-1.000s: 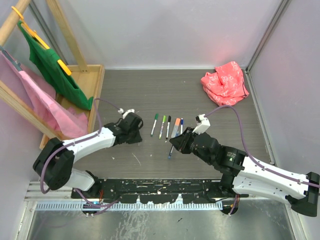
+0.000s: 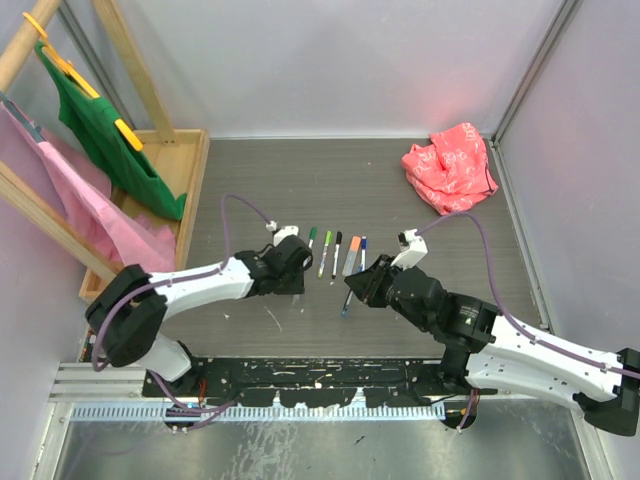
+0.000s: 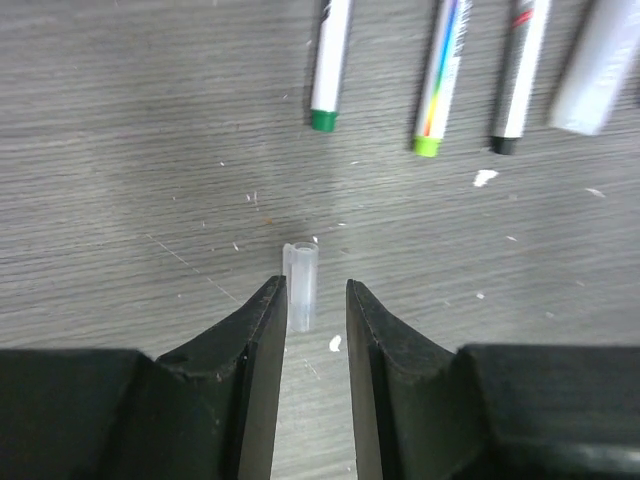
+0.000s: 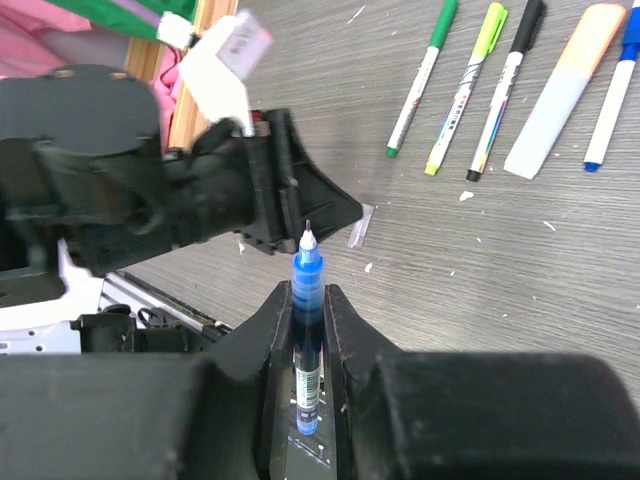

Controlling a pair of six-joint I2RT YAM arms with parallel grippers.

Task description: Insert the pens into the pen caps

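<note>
A blue pen [image 4: 308, 285], its pale tip pointing up and uncovered in the right wrist view, is clamped in my right gripper. A small clear cap [image 3: 300, 285] lies on the table. My left gripper hangs over it with fingers apart, the cap showing in the gap and neither finger seen pressing on it. From the right wrist view, the cap [image 4: 361, 226] lies just beyond the left gripper's tip. In the top view the left gripper [image 2: 297, 287] is left of the right gripper [image 2: 360, 283].
Behind the grippers lie a green marker [image 4: 421, 81], a yellow-green marker [image 4: 466, 92], a black marker [image 4: 505, 92], an orange-ended clear case [image 4: 562, 95] and a blue marker [image 4: 612, 95]. A red bag [image 2: 450, 168] sits back right; a wooden rack [image 2: 185, 170] stands left.
My left gripper has moved right across the table. My right gripper, still holding the pen, has shifted slightly right.
</note>
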